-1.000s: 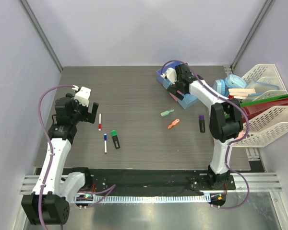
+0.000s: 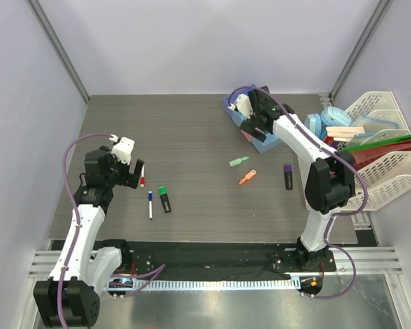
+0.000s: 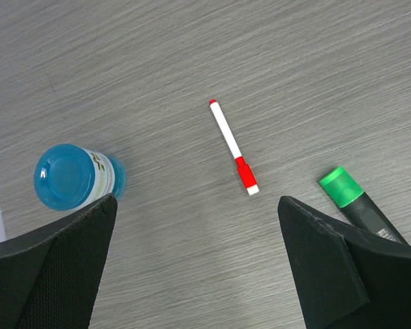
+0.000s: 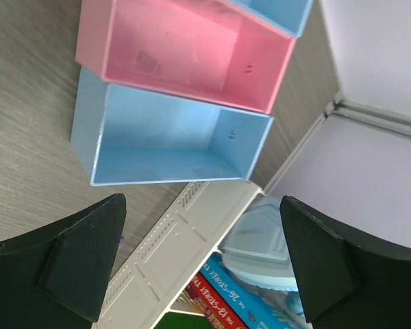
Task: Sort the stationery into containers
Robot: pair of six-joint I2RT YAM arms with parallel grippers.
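In the left wrist view my left gripper is open above the table, fingers empty. Beyond its fingers lies a red-and-white marker (image 3: 234,147); a black marker with a green cap (image 3: 342,187) is partly hidden by one finger. Off to the left stands a blue-capped jar (image 3: 65,177). A blue-and-white marker (image 2: 150,205) lies nearby in the top view. At the back right, my open, empty right gripper hovers over the containers: a pink bin (image 4: 178,51) between blue bins (image 4: 171,127). Small green (image 2: 238,161) and orange (image 2: 247,176) highlighters and a purple-capped marker (image 2: 288,177) lie on the table.
White baskets (image 2: 390,181) at the right edge hold books, boxes and folders, close to the right arm. The middle of the table (image 2: 192,144) is bare. Side walls bound the space.
My left gripper has shifted slightly toward the front and right, closer over the red marker. The table items have not moved.
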